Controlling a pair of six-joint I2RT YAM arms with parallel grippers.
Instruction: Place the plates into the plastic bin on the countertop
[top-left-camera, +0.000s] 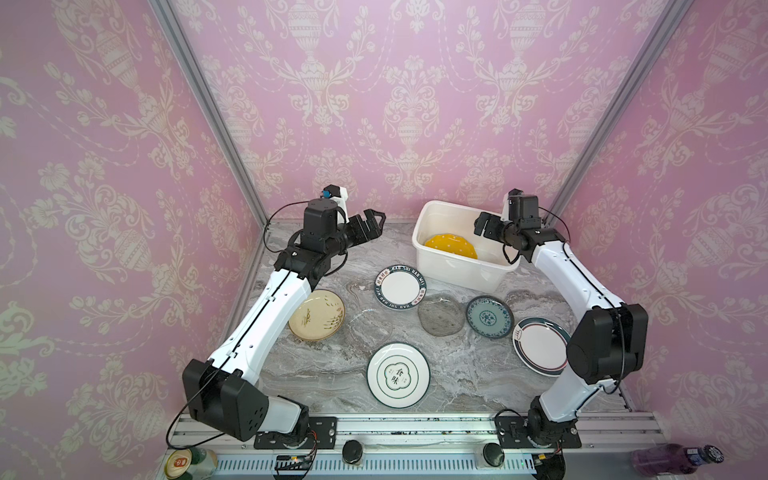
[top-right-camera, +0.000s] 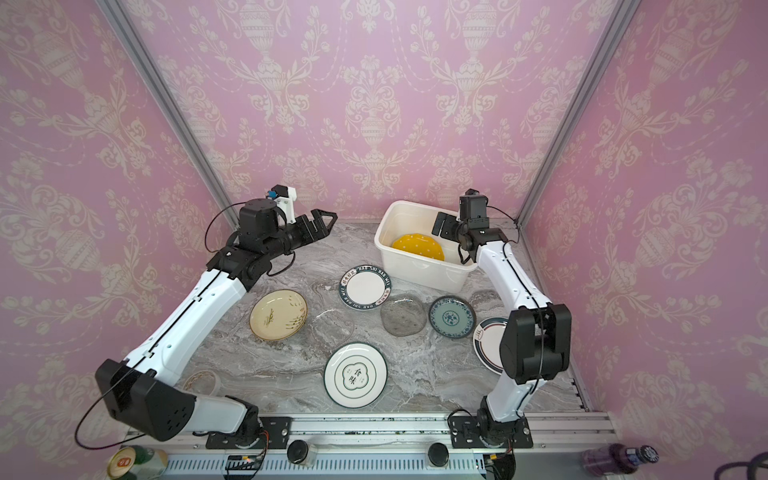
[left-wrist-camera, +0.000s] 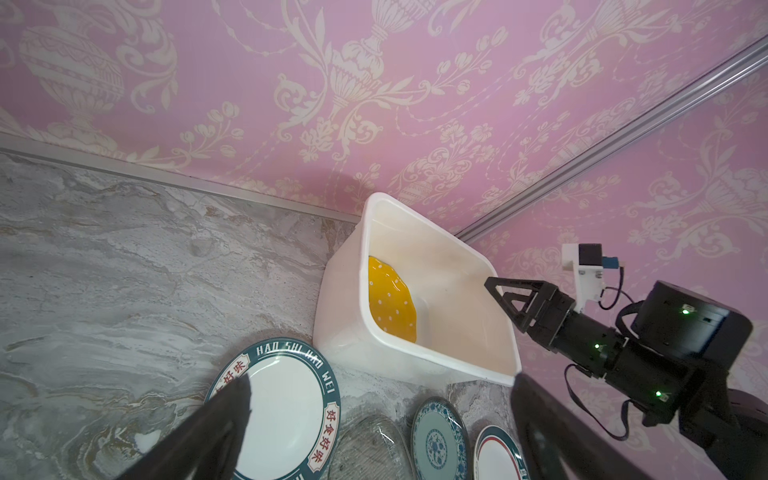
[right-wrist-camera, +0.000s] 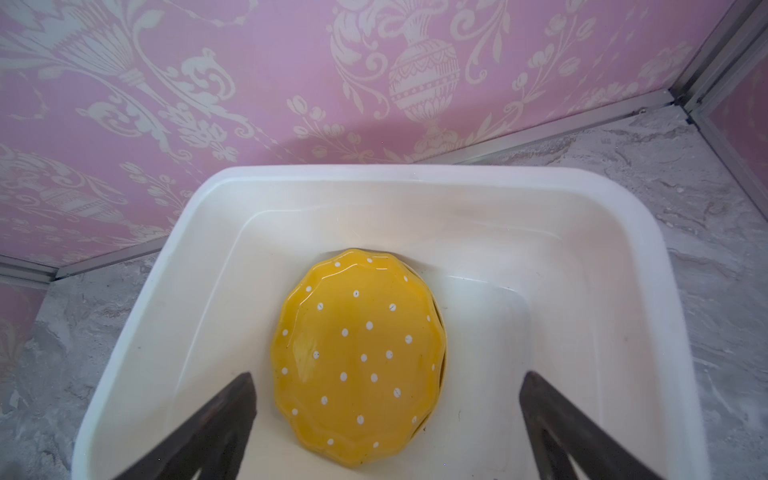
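Note:
A white plastic bin (top-left-camera: 456, 268) stands at the back right, a yellow polka-dot plate (right-wrist-camera: 357, 356) lying inside it. My open right gripper (top-right-camera: 445, 225) hangs over the bin, empty. My open left gripper (top-left-camera: 368, 225) is raised over the back left counter, empty. On the counter lie a HAO SHI HAO WEI plate (top-left-camera: 400, 286), a beige plate (top-left-camera: 316, 314), a green-rimmed white plate (top-left-camera: 397, 375), a clear glass plate (top-left-camera: 440, 317), a blue-green plate (top-left-camera: 489, 317) and a red-rimmed plate (top-left-camera: 537, 345).
Pink patterned walls with metal edging enclose the counter (top-right-camera: 312, 244) on three sides. The back left counter is clear. The plates lie spread in front of the bin and to its left.

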